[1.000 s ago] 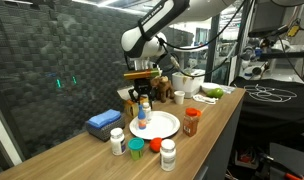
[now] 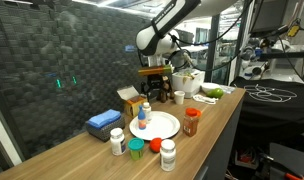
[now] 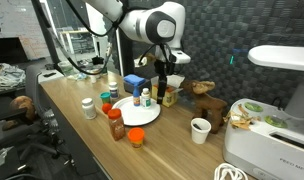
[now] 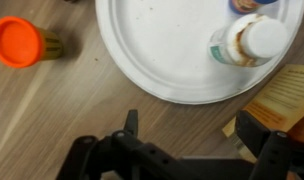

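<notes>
Above the far side of the white plate point(image 3: 132, 119), my gripper hangs open with nothing between its fingers. In the wrist view the plate's edge lies just ahead of the fingertips. Two small bottles stand on the plate: a white-capped bottle point(image 4: 254, 40), with a brownish stain on its side, and a blue-capped bottle point(image 2: 142, 117). A yellow-brown box point(image 4: 284, 100) is beside the right finger in the wrist view, partly hidden by it. An orange-lidded jar point(image 4: 19, 42) sits on the wood, off the plate.
Several jars stand around the plate, among them a red-brown bottle point(image 3: 116, 124) and a green-lidded jar point(image 2: 136, 148). A blue box point(image 2: 105, 124), a brown toy animal point(image 3: 208, 104) and a white mug point(image 3: 200, 130) are nearby. Bare wood lies right of the plate in exterior view 2.
In exterior view 1 my gripper has shifted to the right, away from over the bottles, uncovering more of the box. The bottles and plate look unmoved.
</notes>
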